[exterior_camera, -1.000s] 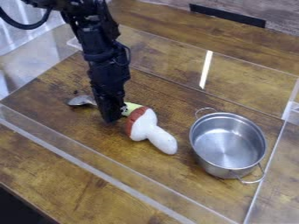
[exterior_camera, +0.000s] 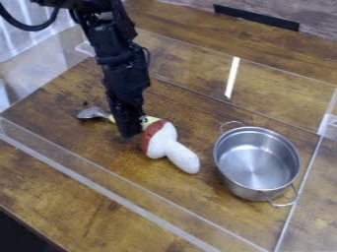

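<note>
My black gripper is low over the wooden table, at the left end of a white and red object with a yellow-green part beside it. A silver spoon-like utensil lies just left of the gripper. The fingers are dark and overlap these things, so whether anything is between them is hard to see; the gripper appears shut.
A steel pot with two handles stands at the right. The back and front left of the table are clear. Pale strips cross the table at the front and right.
The arm and gripper have shifted very slightly; the objects on the table look unmoved.
</note>
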